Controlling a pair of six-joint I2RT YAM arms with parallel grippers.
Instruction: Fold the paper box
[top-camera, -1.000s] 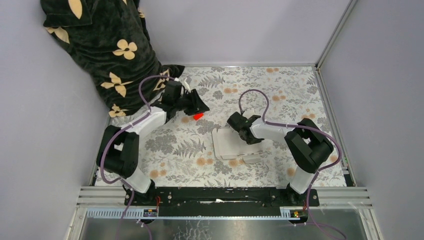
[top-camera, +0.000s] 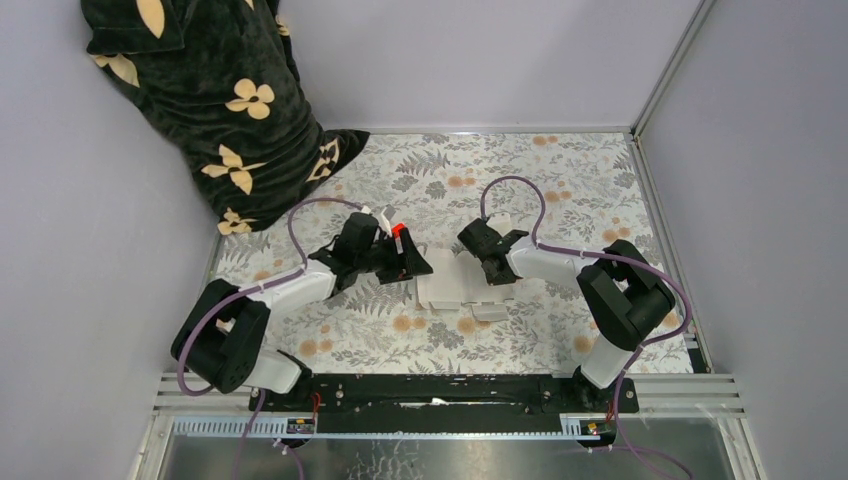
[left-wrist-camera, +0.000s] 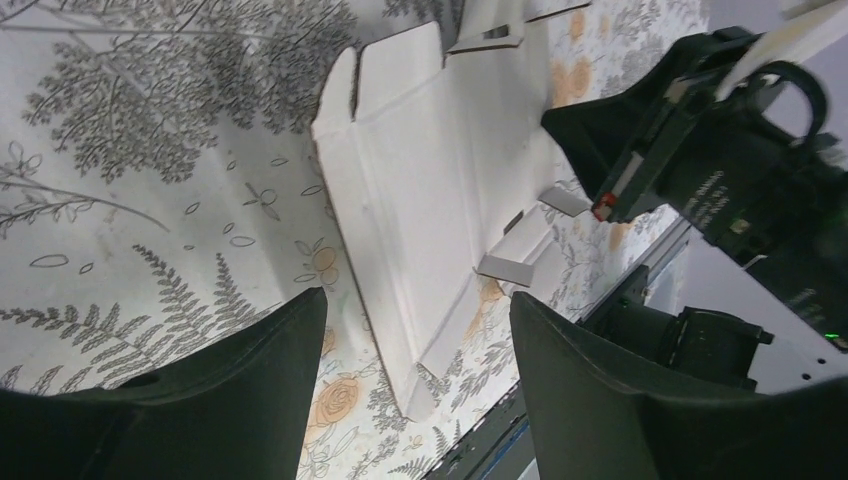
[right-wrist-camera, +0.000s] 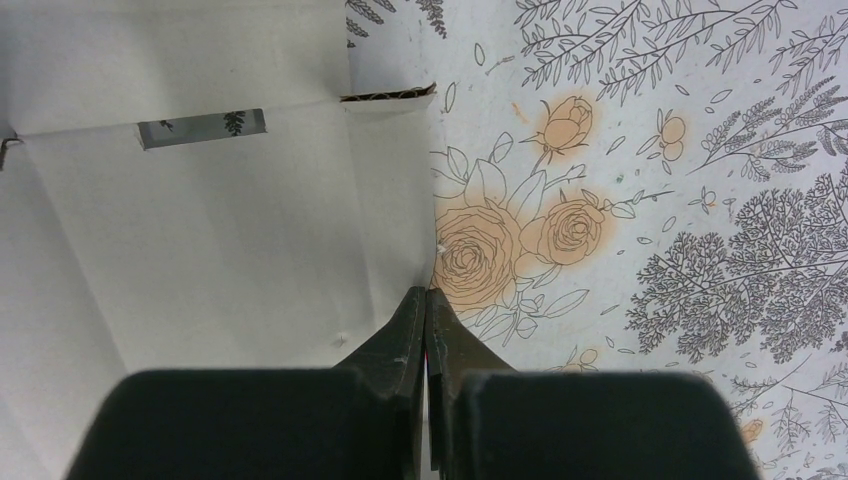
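A white, partly folded paper box (top-camera: 445, 280) lies on the floral table in the middle, its side flaps partly raised, as the left wrist view (left-wrist-camera: 415, 200) shows. My left gripper (top-camera: 408, 258) hovers at the box's left edge, open, with the box between and beyond its fingertips in the left wrist view. My right gripper is shut at the edge of the box's right panel (right-wrist-camera: 385, 200); the top view shows it over the box's right part, largely hiding it. What exactly sits between its fingertips is hard to see.
A small red object (top-camera: 398, 229) lies behind my left gripper. A dark flowered cloth (top-camera: 220, 120) fills the back left. The table's back right and front edges around the box are mostly clear.
My left gripper has come forward and down from the back to the box's left edge. My right gripper and the box have shifted slightly left and back since a second ago.
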